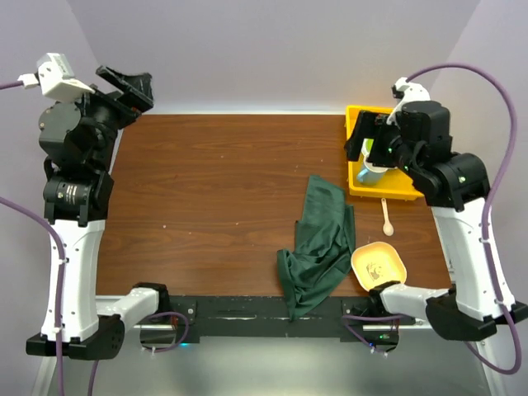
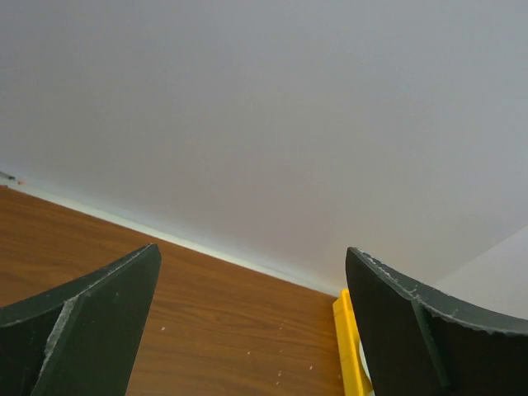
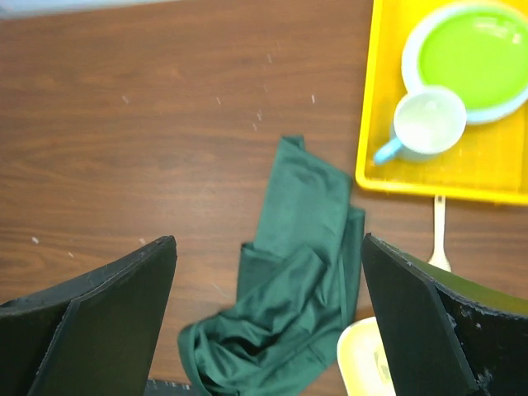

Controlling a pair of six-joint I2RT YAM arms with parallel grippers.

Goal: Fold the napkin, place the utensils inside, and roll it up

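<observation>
A dark green napkin (image 1: 318, 243) lies crumpled near the front edge of the table, right of the middle, its lower end hanging over the edge. In the right wrist view the napkin (image 3: 289, 272) shows creases and a bunched lower left part. A pale spoon (image 1: 387, 218) rests to the right of it. My left gripper (image 1: 124, 89) is open and empty, raised over the far left corner. Raised above the yellow tray is my right gripper (image 1: 360, 138), also open with nothing between its fingers.
The yellow tray (image 1: 384, 195) at the back right holds a light blue cup (image 3: 429, 124) and a green-and-white plate (image 3: 470, 58). A cream square bowl (image 1: 378, 266) sits beside the napkin at the front right. The table's left and middle (image 1: 214, 198) are bare.
</observation>
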